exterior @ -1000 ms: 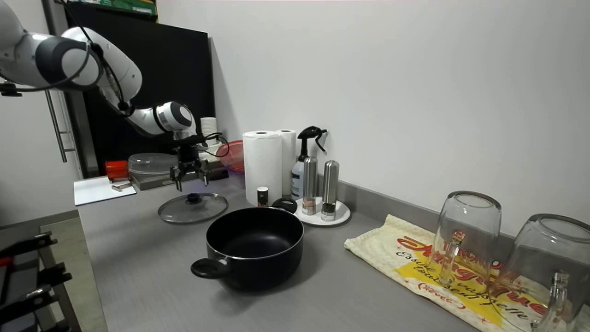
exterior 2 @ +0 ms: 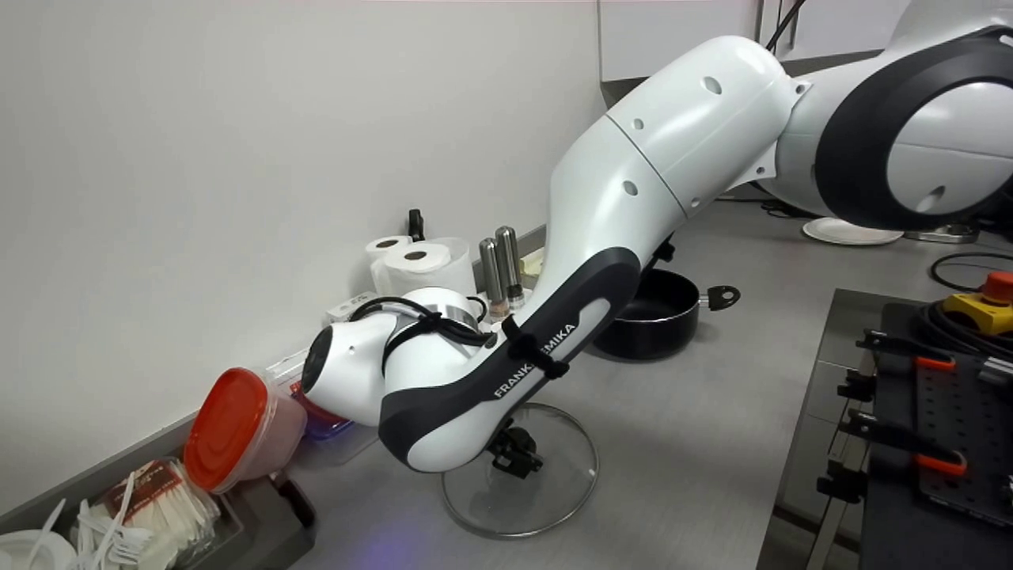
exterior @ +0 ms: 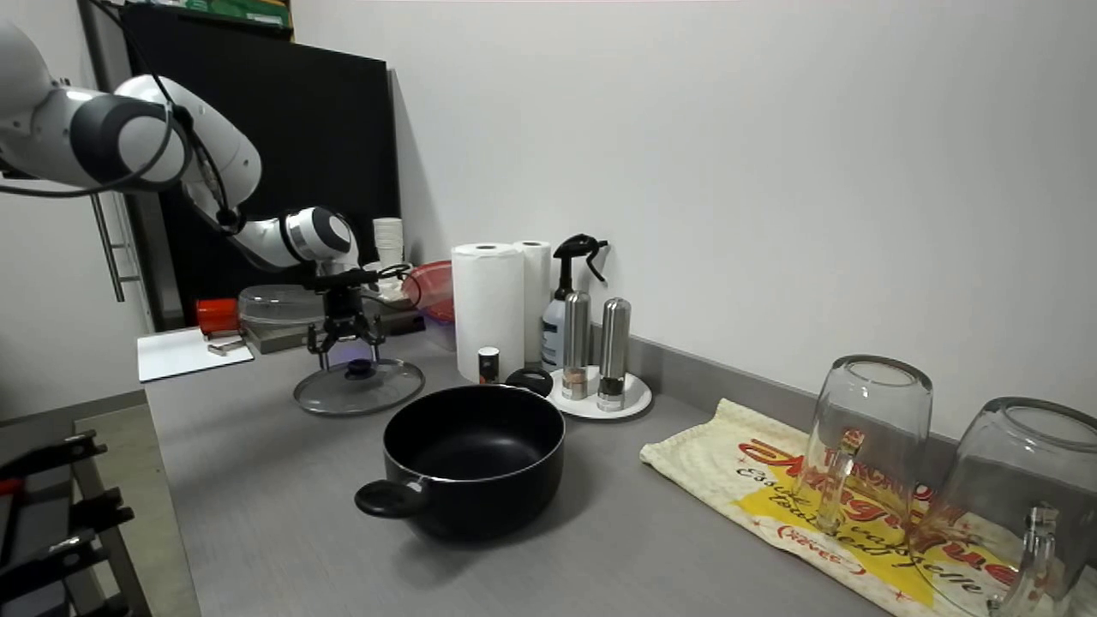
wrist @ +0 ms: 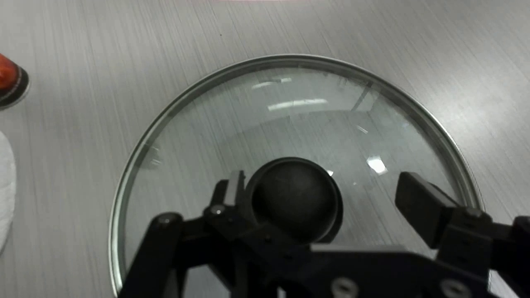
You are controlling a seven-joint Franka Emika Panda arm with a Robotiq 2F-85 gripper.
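A round glass lid (exterior: 339, 396) with a metal rim lies flat on the grey counter. Its black knob (wrist: 293, 198) stands up at the middle, between the spread fingers of my gripper. The left finger (wrist: 233, 188) is close beside the knob; a wide gap separates the knob from the right finger (wrist: 422, 208). Whether the left finger touches it, I cannot tell. From the side, the gripper (exterior: 350, 360) is down at the lid, fingers open. A black pot (exterior: 473, 463) without a cover stands nearer the camera, its inside empty.
Behind the lid are paper towel rolls (exterior: 488, 308) and a small spice jar (exterior: 488, 365). Two steel mills (exterior: 613, 355) stand on a white plate (exterior: 635, 403). Glass mugs (exterior: 869, 442) rest upside down on a printed cloth (exterior: 720, 452). Counter in front of the lid is otherwise clear.
My gripper has come down from above the lid to knob height, its fingers now on either side of the knob. Lid and pot have not moved.
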